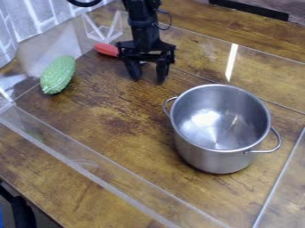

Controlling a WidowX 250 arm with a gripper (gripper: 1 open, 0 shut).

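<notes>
The black gripper [148, 59] hangs at the top centre of the camera view, low over the wooden table. Just left of it lies a red object [105, 50], partly hidden behind the gripper. A green corn-like object [57, 75] rests at the left. A steel pot [222, 134] with two handles stands at the right, empty. The gripper's fingers are open.
The wooden table [113, 142] is clear in the middle and front left. Transparent walls or edges run along the left, back and right sides.
</notes>
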